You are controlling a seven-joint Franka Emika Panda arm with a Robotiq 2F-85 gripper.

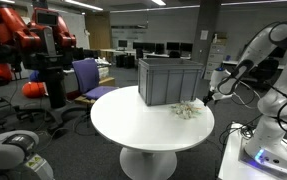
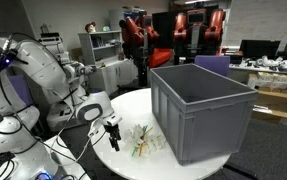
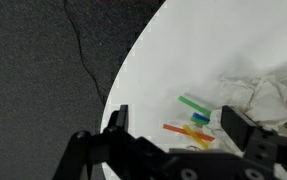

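Crumpled clear plastic [image 3: 263,97] lies on the white round table, with colored sticks [image 3: 193,117] in green, blue, orange and yellow beside and partly under it. The same pile [image 2: 143,140] shows near the grey bin in the second exterior view. My gripper is open, its two fingers wide apart with nothing held between them. It hangs above the table's edge, the pile lying toward its right finger. In the first exterior view the gripper [image 1: 209,98] is at the right side of the table, close to the pile [image 1: 186,109].
A large grey bin [image 2: 190,125] stands on the table [image 1: 133,125] right behind the pile, its tall walls an obstacle. The near left part of the tabletop is clear. Dark floor [image 3: 33,60] lies beyond the table's edge.
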